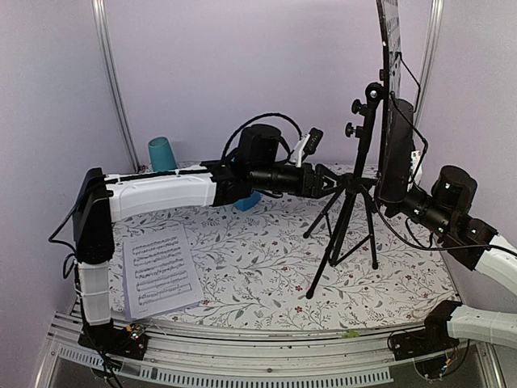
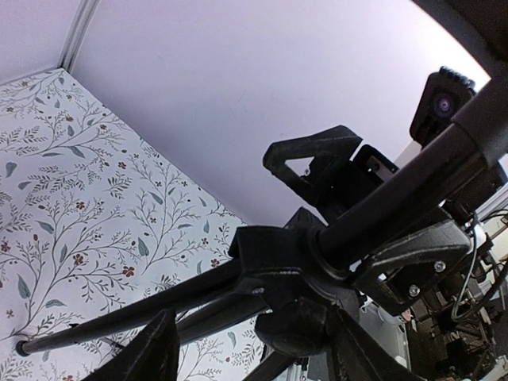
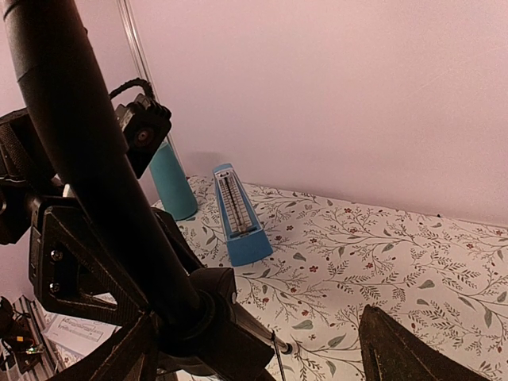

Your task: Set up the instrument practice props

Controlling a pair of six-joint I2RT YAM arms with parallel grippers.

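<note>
A black music stand (image 1: pixel 346 218) stands upright on spread tripod legs at the right, its upper panel (image 1: pixel 393 40) edge-on to the top view. My left gripper (image 1: pixel 334 181) is at the stand's leg hub from the left. In the left wrist view, the round knob (image 2: pixel 292 327) shows between its parted fingers, close to the right one, with a gap on the left. From the right, my right gripper also reaches the hub (image 3: pixel 218 337); its fingers are wide apart, the hub nearer the left one. A black cylindrical part hides some of it in the top view.
Sheet music (image 1: pixel 160 271) lies flat at the left. Behind the left arm are a teal cup (image 1: pixel 161 153) and a blue metronome (image 3: pixel 238 214), partly hidden in the top view. Cables hang near the right arm. The front middle of the table is clear.
</note>
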